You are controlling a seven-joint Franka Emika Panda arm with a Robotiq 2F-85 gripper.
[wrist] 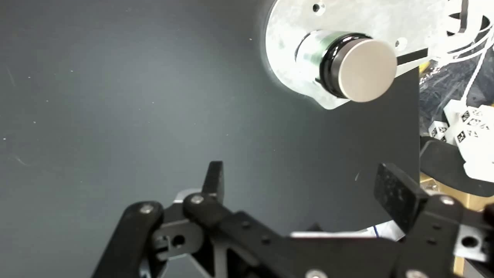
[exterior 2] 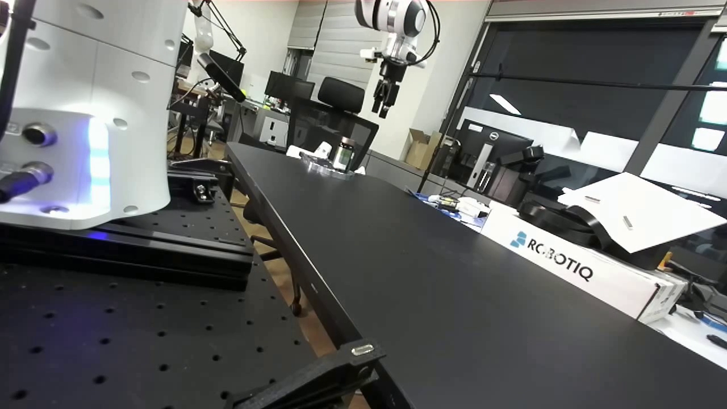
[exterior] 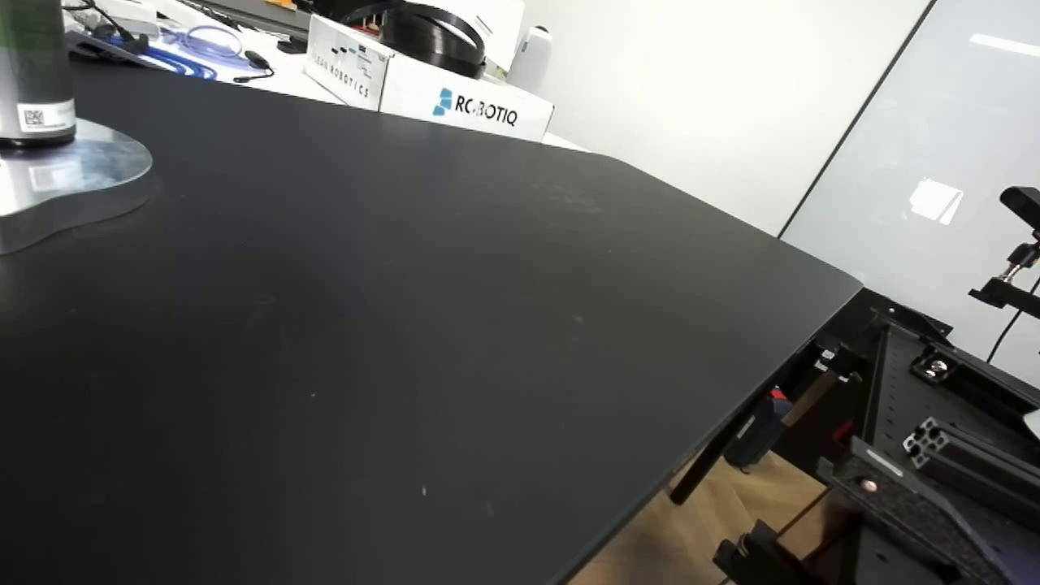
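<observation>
A jar with a wide pale lid (wrist: 367,70) and greenish glass stands on a silvery metal plate (wrist: 289,60) in the upper right of the wrist view. My gripper is open, its two dark fingers wide apart and only table surface showing between them; the jar lies outside that gap. In exterior view 2 the gripper (exterior 2: 384,109) hangs in the air, higher than the jar (exterior 2: 343,154) at the table's far end. Exterior view 1 catches only the lower part of the jar (exterior: 37,83) at its left edge, and no gripper.
The black table (exterior: 439,312) is bare across its middle. A white ROBOTIQ box (exterior 2: 565,262) stands along one side, with cables (exterior: 200,44) nearby. Close to the plate, the table edge borders white cables and marker-printed white blocks (wrist: 474,134). An office chair (exterior 2: 330,122) is behind the far end.
</observation>
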